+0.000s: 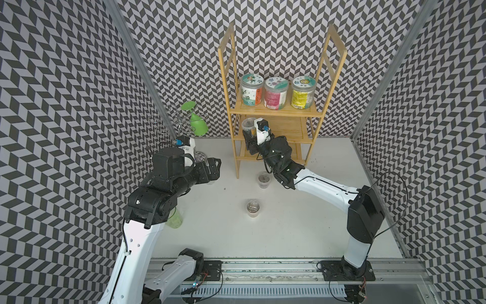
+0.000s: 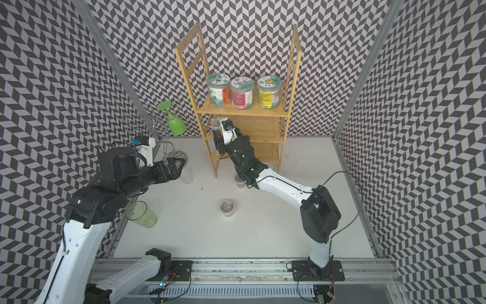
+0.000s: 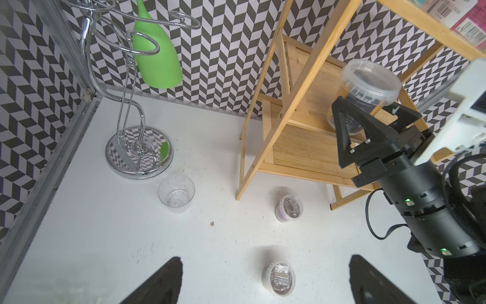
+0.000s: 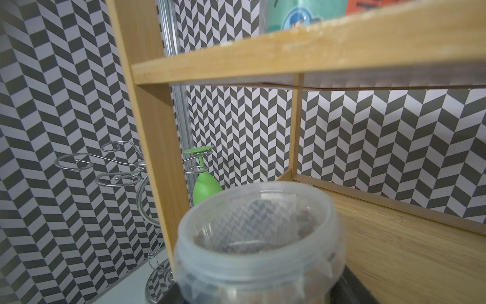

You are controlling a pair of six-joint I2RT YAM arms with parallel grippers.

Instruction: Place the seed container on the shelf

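Note:
A clear lidded seed container stands at the front left of the wooden rack's middle shelf; in the right wrist view it (image 4: 258, 248) fills the lower middle, beside the left post. My right gripper is at the container, fingers around its lower part; whether they still grip it is unclear. In the left wrist view my left gripper is open and empty, above the table, left of the rack.
Three labelled jars (image 1: 276, 98) stand on the top shelf. A chrome stand (image 3: 139, 152) with a green wine glass hanging from it is at the left. A clear glass (image 3: 176, 192), two small cups (image 3: 288, 207) and a green glass (image 2: 141, 216) stand on the table.

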